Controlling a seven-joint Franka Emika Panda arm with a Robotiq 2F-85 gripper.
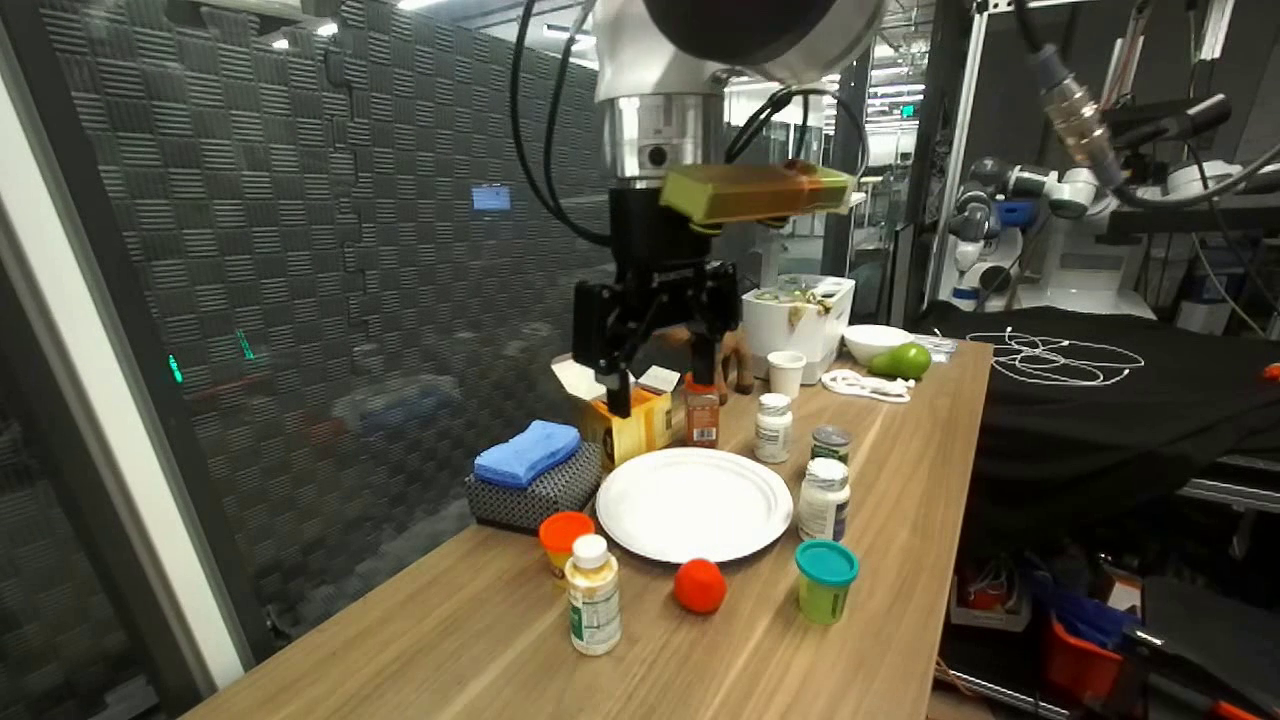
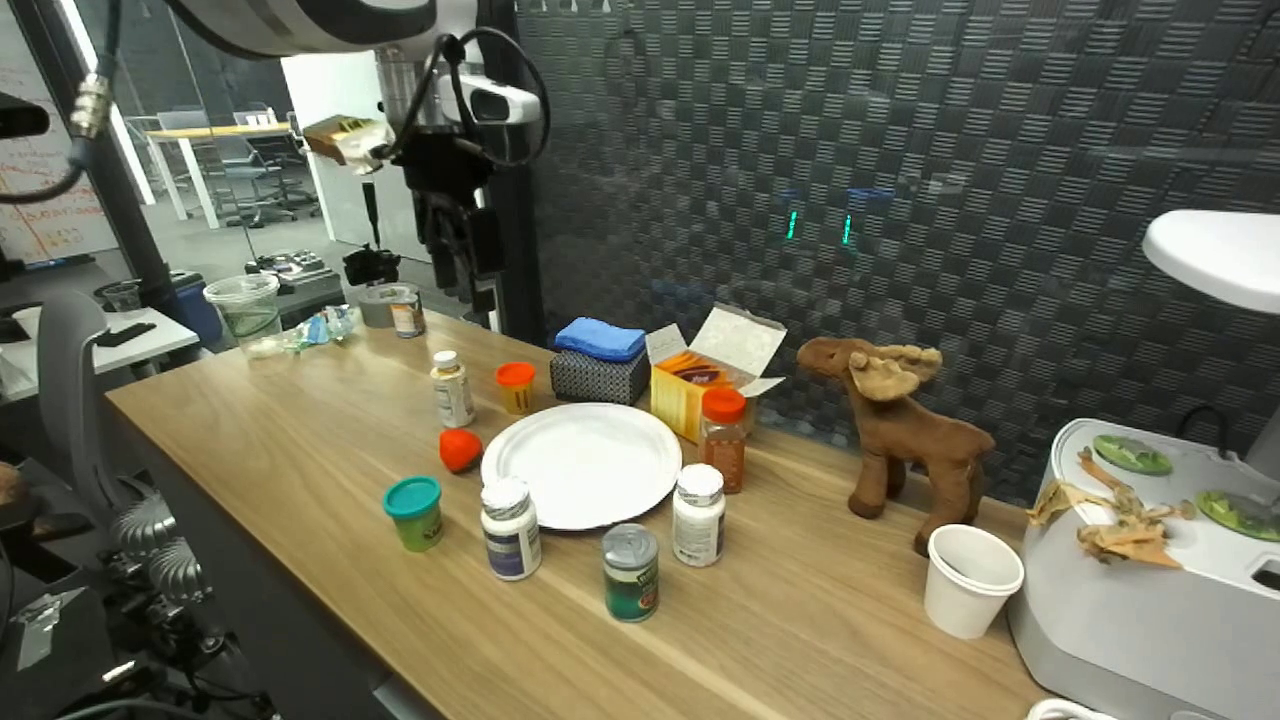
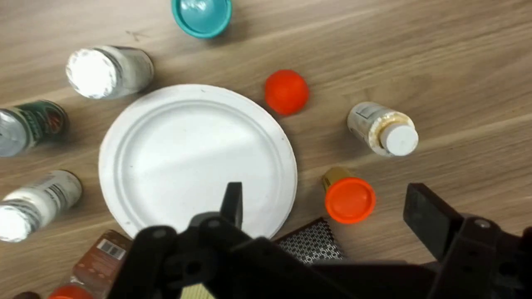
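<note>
My gripper is open and empty, its black fingers spread wide above the table. Below it in the wrist view lie the white plate [image 3: 199,154], bare on top, and an orange-lidded tub [image 3: 350,200], seen between the two fingers. A red ball [image 3: 286,92] rests just off the plate's rim. To its right stands a bottle with a white cap [image 3: 400,139]. Exterior view 1 shows the gripper [image 1: 662,390] well above the table, touching nothing. A teal-lidded tub [image 1: 827,580] stands near the front edge.
Round the plate are two white bottles [image 2: 512,530] [image 2: 698,516], a green can [image 2: 630,574] and a red-capped spice jar [image 2: 723,440]. Behind stand an open yellow box [image 2: 693,390], a blue cloth [image 2: 600,338] on a dark box, and a toy moose [image 2: 902,432]. The table's left end has free room.
</note>
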